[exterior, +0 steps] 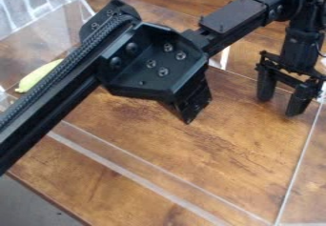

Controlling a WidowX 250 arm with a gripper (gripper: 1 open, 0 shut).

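My gripper (283,96) is at the right, low over the wooden table (178,173), its two black fingers spread apart with nothing visible between them. A large black arm link with bolts crosses the upper left and middle of the view, covering much of the table behind it. A yellow-green corn cob (38,75) lies at the left edge, partly behind that link.
Clear plastic edges (51,39) and pale strips run along the table's sides. The front and middle of the wooden surface are bare. The table ends at the lower left.
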